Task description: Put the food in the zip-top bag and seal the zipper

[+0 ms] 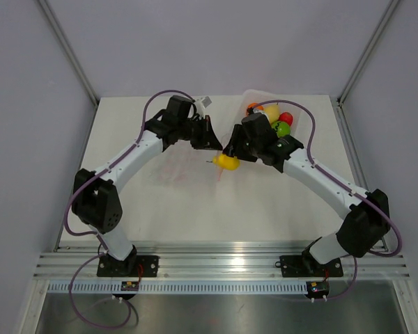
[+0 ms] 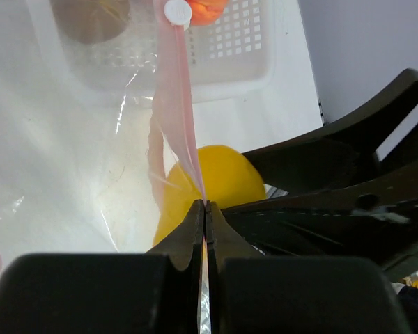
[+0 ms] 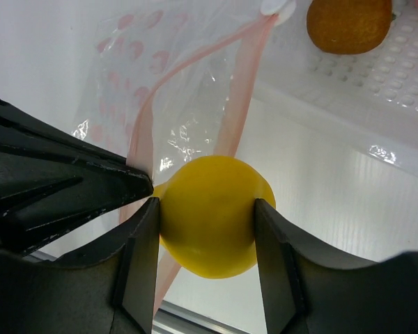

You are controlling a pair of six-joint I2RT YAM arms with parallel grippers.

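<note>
In the top view the clear zip bag [image 1: 177,167] lies on the table's left middle, its pink-edged mouth facing right. My left gripper is shut on the pink zipper edge [image 2: 181,104]. A yellow fruit [image 3: 210,219] sits at the bag's mouth, with my right gripper shut on it, one finger on each side. In the left wrist view, part of the yellow fruit [image 2: 230,177] shows through the film and pink strip. A white slider [image 2: 177,12] is at the zipper's far end.
Behind to the right stands a white perforated bin [image 1: 248,97] with more food, including a red piece [image 1: 285,118] and a green one [image 1: 281,129]. Both grippers are close together at the bag. The table's front [image 1: 216,216] is clear.
</note>
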